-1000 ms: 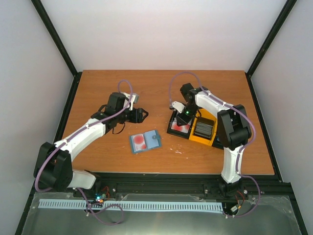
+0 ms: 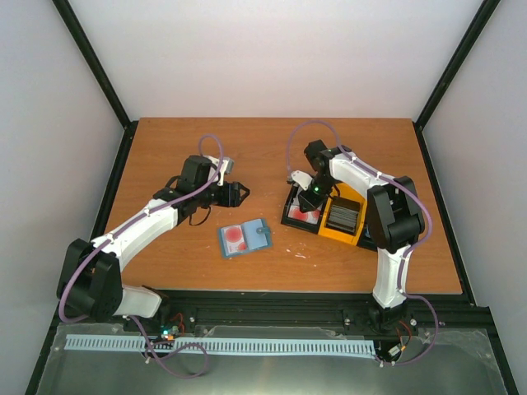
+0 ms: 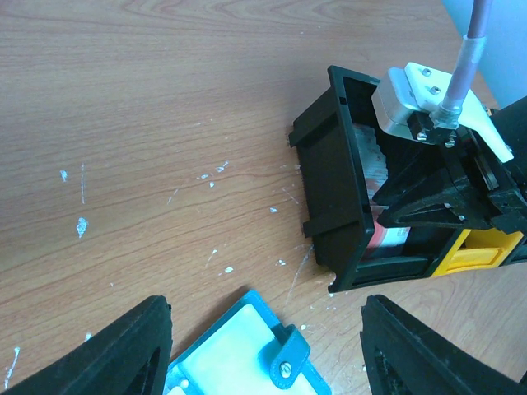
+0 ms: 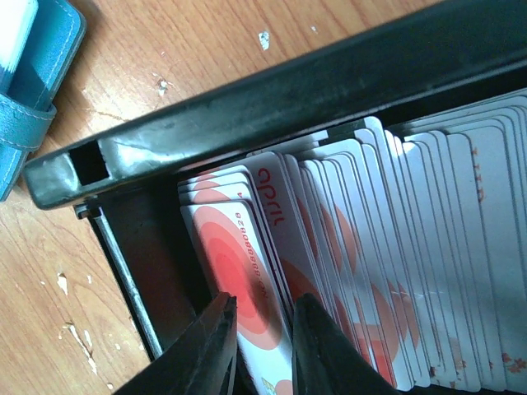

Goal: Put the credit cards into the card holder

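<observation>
The blue card holder (image 2: 258, 234) lies open on the table, with a white card bearing a red circle (image 2: 234, 238) in its left half. Many white and red cards (image 4: 247, 267) lean in a row inside the black bin (image 2: 300, 225). Over that bin my right gripper points down, its fingers part open. The front card's lower end lies in line with the gap between its fingers; whether they touch it I cannot tell. My left gripper hangs above and behind the holder, open and empty.
A yellow bin (image 2: 342, 220) with dark contents adjoins the black bin on the right. The black bin's thick rim (image 4: 272, 103) runs close beside the cards. White scuff marks (image 3: 81, 227) dot the wooden table, which is clear at the back and left.
The right gripper has shifted very slightly over the black bin. The left arm, the holder and the bins look unmoved.
</observation>
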